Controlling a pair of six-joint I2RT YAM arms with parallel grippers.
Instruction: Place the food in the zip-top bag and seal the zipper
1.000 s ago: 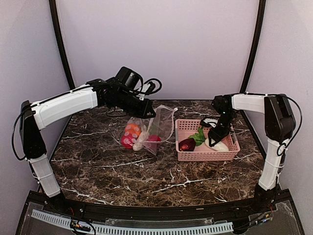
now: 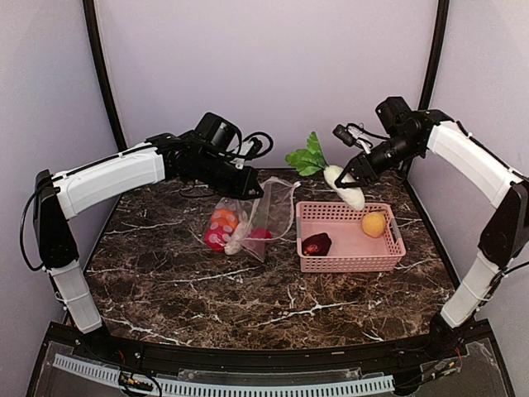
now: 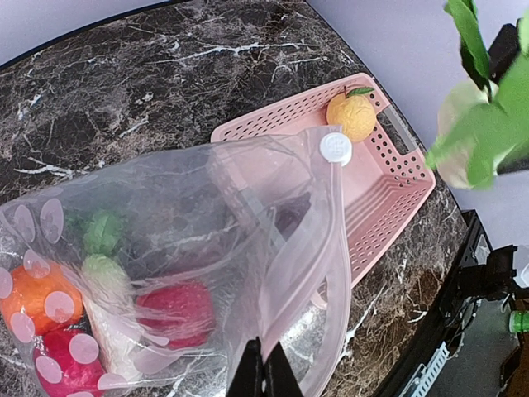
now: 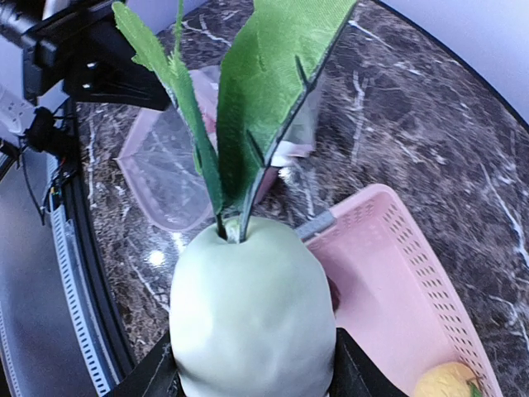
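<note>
A clear zip top bag (image 3: 190,198) lies on the table with its mouth spread toward the basket. Inside it are an orange item (image 3: 40,304), red items and a pale vegetable with a green top. My left gripper is shut at the bag's rim, with the thin film at its fingertips. Above the pink basket hangs a white radish (image 4: 252,310) with green leaves (image 2: 307,157); my right gripper (image 2: 357,172) is shut on its body. In the right wrist view the radish hides most of the fingers.
The pink basket (image 2: 347,263) right of the bag holds a dark red item (image 2: 316,245) and a yellow-orange fruit (image 2: 374,224). In front of the bag and basket the marble table (image 2: 198,302) is bare.
My right gripper has risen out of the basket with the radish, whose leaves now point toward the bag. The yellow-orange fruit has come into sight. The left arm and bag look unchanged.
</note>
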